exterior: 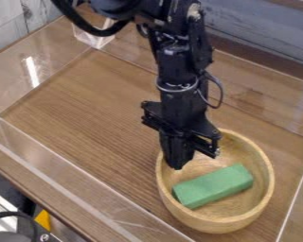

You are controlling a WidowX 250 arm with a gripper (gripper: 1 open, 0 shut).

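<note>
My black gripper (177,142) hangs over the upper-left rim of a light wooden bowl (259,210), its fingers pointing down. Whether they are open or shut is hard to tell. A green block (212,186) lies tilted in the right part of the bowl, to the lower right of the fingers and clear of them.
The wooden table (65,123) is clear to the left. A clear plastic object (94,24) stands at the back left. Pale rails run along the near-left edge, with a black cable at the bottom-left corner.
</note>
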